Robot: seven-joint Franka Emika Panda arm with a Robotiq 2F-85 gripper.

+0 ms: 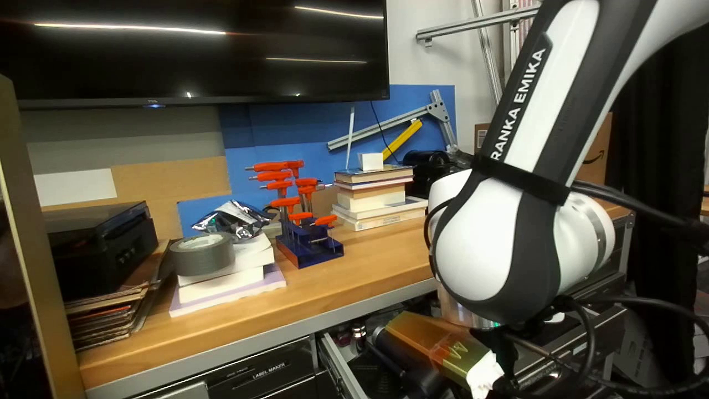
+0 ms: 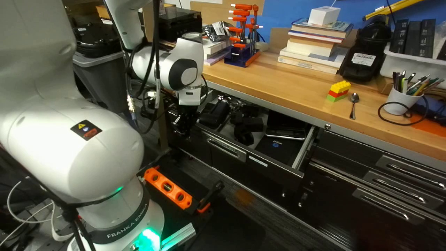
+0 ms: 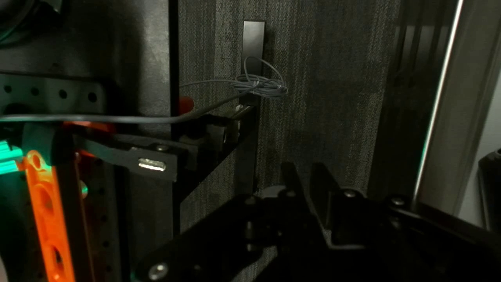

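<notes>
In the wrist view my gripper has its dark fingers close together, leaving a narrow gap. I cannot make out any object between the tips. Exterior view 2 has the gripper low, pointing down near the left end of the open drawer, in front of it. Dark items, including a black box, lie inside. The drawer's metal handle is to the right of the gripper. From exterior view 1 the fingers are hidden; an amber piece with pale markings shows below the arm.
A toy brick stack, a spoon and a pen cup stand on the wooden worktop. An orange level lies by the robot base. Coiled grey cable shows near the floor.
</notes>
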